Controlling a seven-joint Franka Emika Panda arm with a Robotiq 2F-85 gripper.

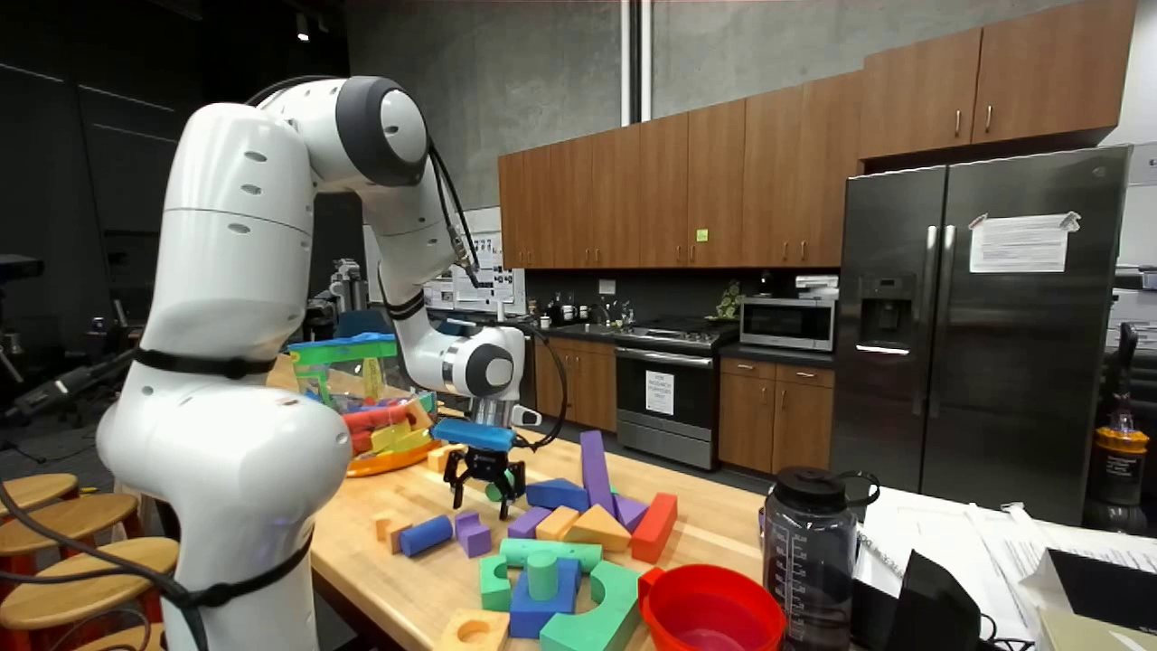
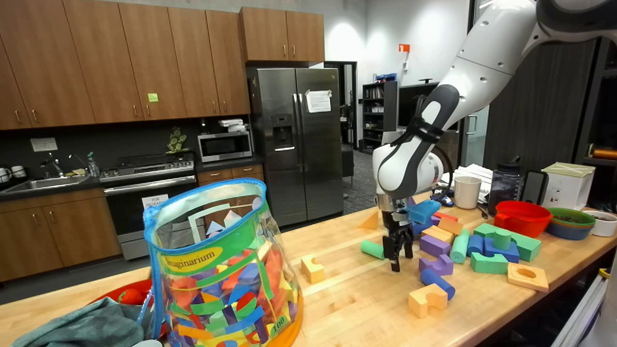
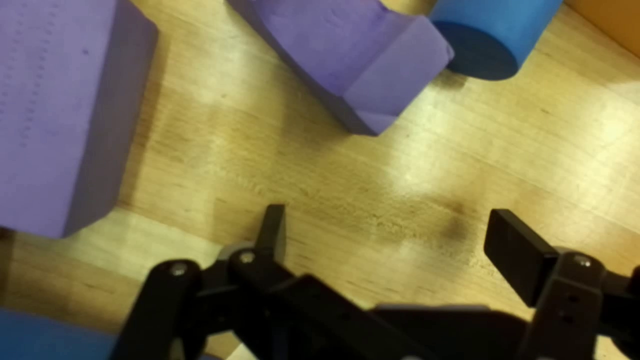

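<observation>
My gripper hangs low over the wooden table with its fingers [image 3: 520, 255] spread wide and only bare wood between them. Close to it in the wrist view are a purple notched block [image 3: 360, 54], a larger purple block [image 3: 48, 114] at the left and a blue cylinder [image 3: 498, 36] at the top right. From the second exterior view, a green cylinder [image 2: 371, 249] lies right beside the gripper [image 2: 399, 254], on the bag's side. An orange notched block [image 2: 428, 299] rests near the blue cylinder [image 2: 437, 283].
A clear bag of blocks [image 2: 222, 248] stands at the table's left. Crowded to the gripper's right are several blocks, including a green arch [image 1: 602, 608], plus a red bowl [image 1: 710, 613] and a dark bottle [image 1: 808, 564]. A small yellow-orange block and a green cylinder lie on the tabletop [image 2: 353, 300] between bag and gripper.
</observation>
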